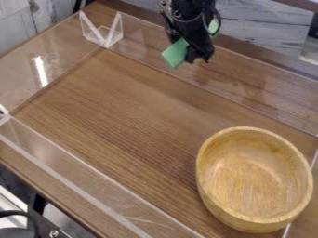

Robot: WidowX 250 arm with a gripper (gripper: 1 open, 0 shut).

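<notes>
My black gripper [189, 41] is at the top centre of the view, shut on a green object [176, 53] that sticks out below and left of its fingers. The gripper hides part of that object, so its full shape cannot be seen.
A large tan oval bowl [254, 161] sits at the lower right on the wooden surface [112, 130]. A clear plastic piece [102, 33] stands at the upper left. The middle and left of the surface are clear.
</notes>
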